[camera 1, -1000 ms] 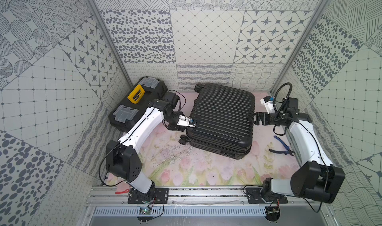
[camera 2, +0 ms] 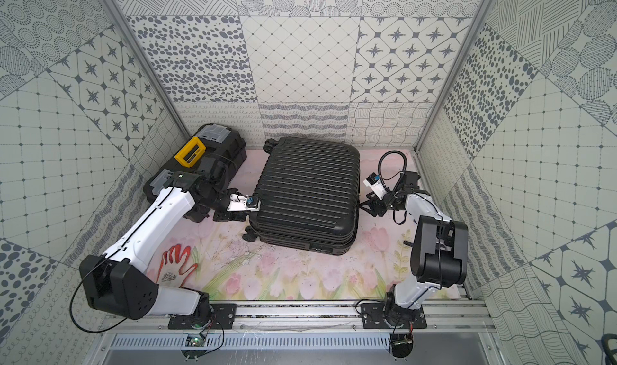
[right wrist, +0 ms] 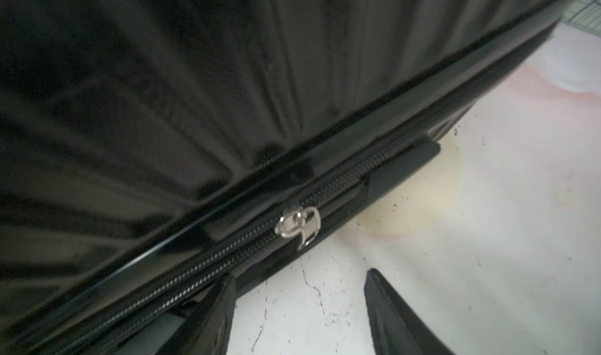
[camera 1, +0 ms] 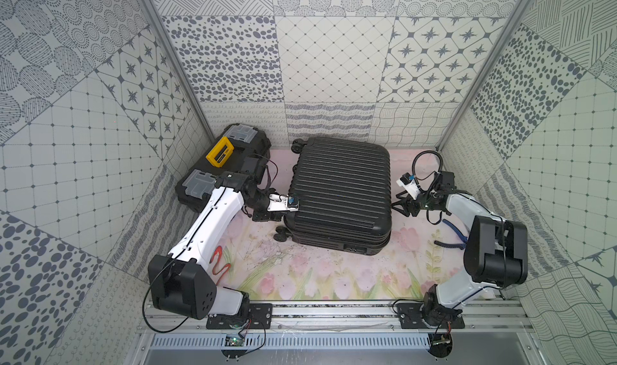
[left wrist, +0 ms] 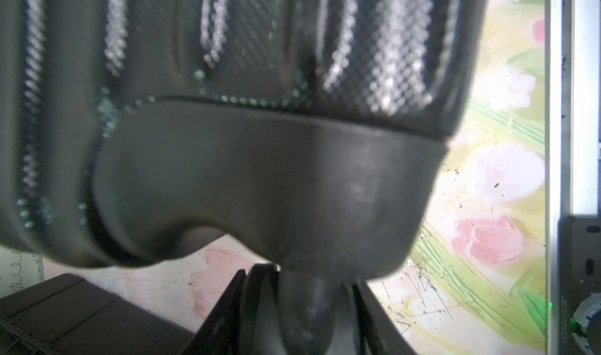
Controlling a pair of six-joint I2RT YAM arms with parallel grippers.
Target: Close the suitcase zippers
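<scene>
The black ribbed suitcase lies flat mid-table. My left gripper is at its left side near the front corner; in the left wrist view its fingers are shut round a dark post under the suitcase's corner piece. My right gripper is beside the right side, fingers apart and empty. Just above them in the right wrist view, a metal zipper pull sits on the zipper track along the suitcase's side.
A black toolbox with yellow handle stands at the back left. Red-handled tools lie front left, blue-handled pliers on the right. The table in front of the suitcase is clear.
The suitcase has shifted left, along with my left gripper. My right gripper has moved left and slightly down beside it.
</scene>
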